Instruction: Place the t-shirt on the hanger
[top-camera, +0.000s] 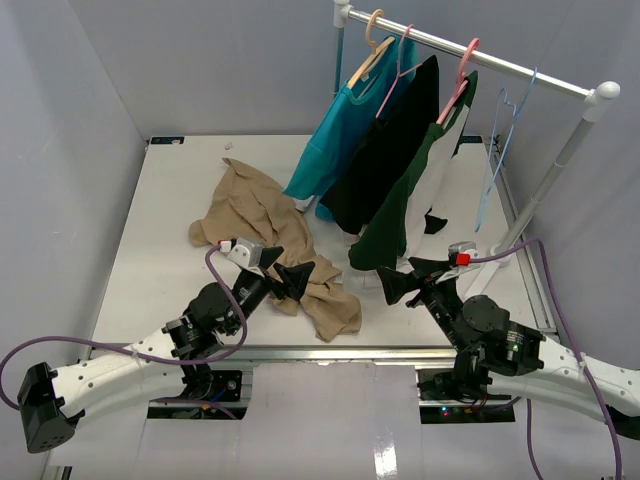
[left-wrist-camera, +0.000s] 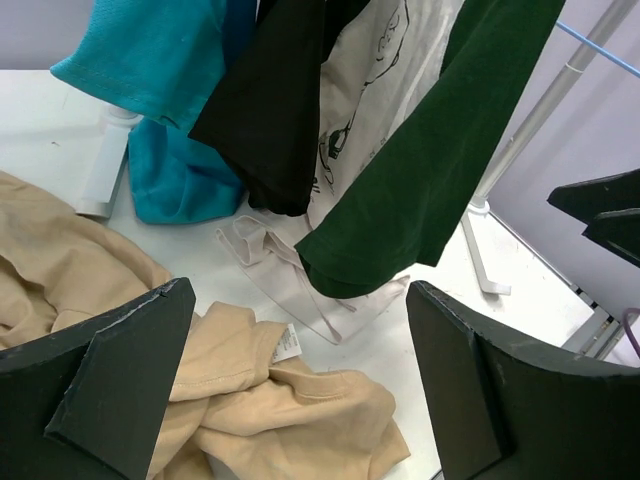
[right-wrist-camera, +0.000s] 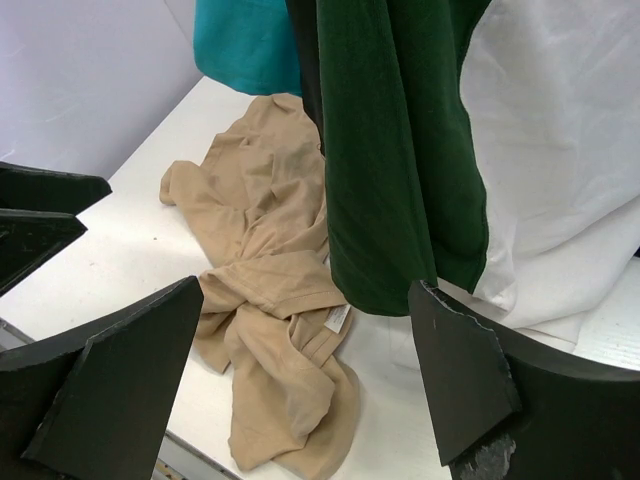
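Note:
A crumpled tan t-shirt (top-camera: 250, 210) lies on the white table, also seen in the left wrist view (left-wrist-camera: 290, 420) and the right wrist view (right-wrist-camera: 280, 390). An empty blue hanger (top-camera: 508, 130) hangs at the right end of the rail. My left gripper (top-camera: 282, 268) is open above the tan shirt, nothing between its fingers. My right gripper (top-camera: 415, 275) is open in front of the hanging green shirt, also empty.
Teal (top-camera: 330, 140), black (top-camera: 380, 150) and green (top-camera: 390, 225) garments hang from the white rail (top-camera: 500, 63), above the table's back right. The table's left edge is clear.

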